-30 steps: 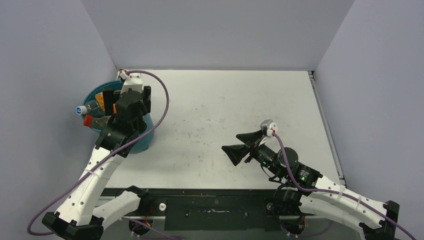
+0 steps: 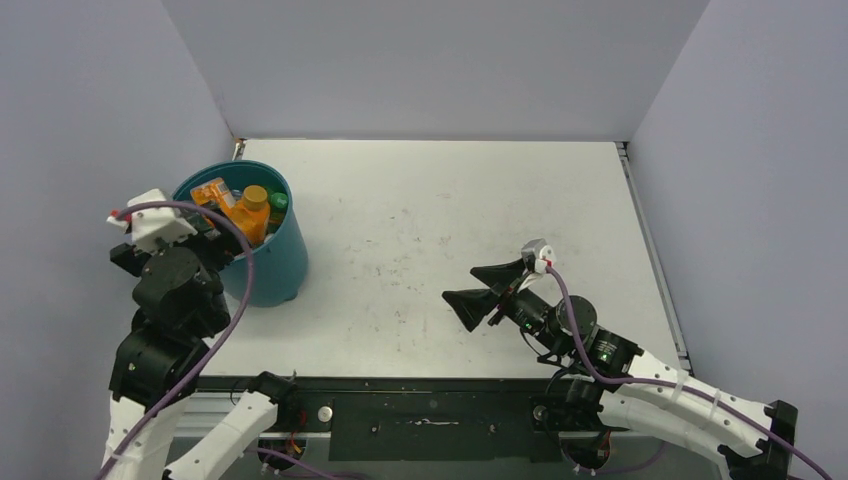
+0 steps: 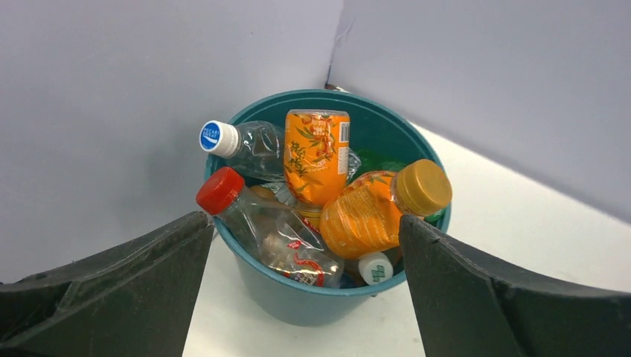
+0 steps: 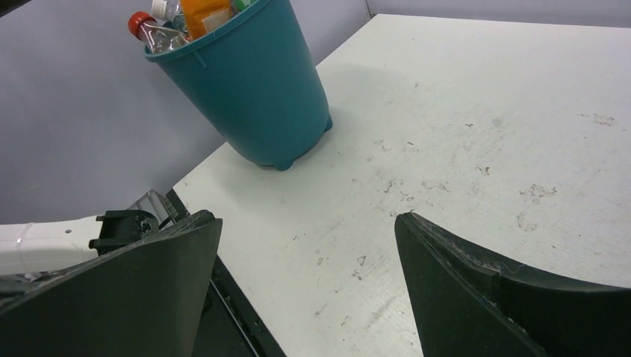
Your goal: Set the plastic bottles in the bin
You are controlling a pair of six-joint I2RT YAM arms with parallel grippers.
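A teal bin (image 2: 280,270) at the table's left holds several bottles: a red-capped clear one (image 3: 275,238), a white-capped one (image 3: 257,149), an orange bottle with yellow cap (image 3: 361,216) and an orange can-shaped container (image 3: 316,152). My left gripper is open at the near side of the bin, over or beside it, with nothing held. My right gripper (image 2: 458,290) is open over the right-middle of the table, pointing left, empty; the bin also shows in the right wrist view (image 4: 245,89).
The white table (image 2: 420,200) is bare apart from the bin, with scuff marks. Grey walls (image 2: 730,200) bound it at the back and sides.
My left gripper has moved left and toward the front from over the bin's middle, uncovering the bin's right part in the top view. The right arm is still.
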